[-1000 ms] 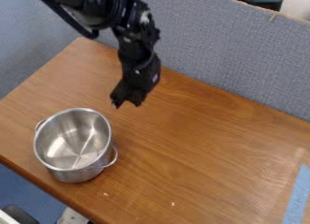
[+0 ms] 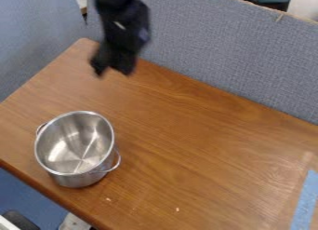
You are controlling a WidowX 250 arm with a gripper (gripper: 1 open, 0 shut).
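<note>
A stainless steel pot (image 2: pixel 77 148) with side handles stands near the front left of the wooden table. My black gripper (image 2: pixel 112 59) is above the back left of the table, behind the pot and well apart from it, heavily blurred by motion. Its fingers are too blurred to show their state or whether anything is between them.
A grey padded wall (image 2: pixel 236 52) runs along the back, with another at the left. The middle and right of the table are clear. A light blue strip (image 2: pixel 304 201) lies at the right edge.
My gripper has moved up and to the left, toward the back corner and away from the pot. The pot has not moved.
</note>
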